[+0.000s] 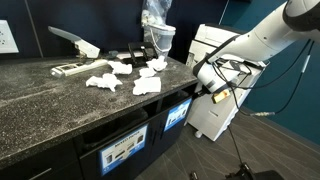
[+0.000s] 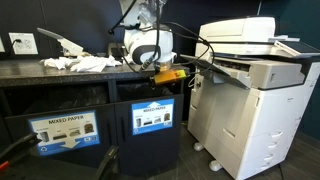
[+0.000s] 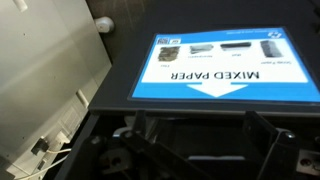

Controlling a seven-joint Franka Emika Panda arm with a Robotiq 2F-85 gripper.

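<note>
My gripper stands open in the wrist view, its dark fingers point(image 3: 251, 124) wide apart with nothing between them. Beyond them is the dark slot point(image 3: 200, 137) of a bin cabinet. The blue and white "MIXED PAPER" sign point(image 3: 232, 68) appears upside down past the slot's edge. Exterior view 2 has the white arm point(image 2: 145, 46) at the counter's front, above the right-hand sign point(image 2: 153, 116). Crumpled white papers point(image 1: 103, 82) lie on the dark speckled counter point(image 1: 55, 108). In the exterior views the fingertips are too small and dark to make out.
A large white printer point(image 2: 245, 110) stands right of the cabinet, close to the arm. On the counter are a paper cutter point(image 1: 78, 68) and a clear bucket point(image 1: 159, 38). A second sign point(image 2: 65, 132) marks the left bin. Floor in front is mostly clear.
</note>
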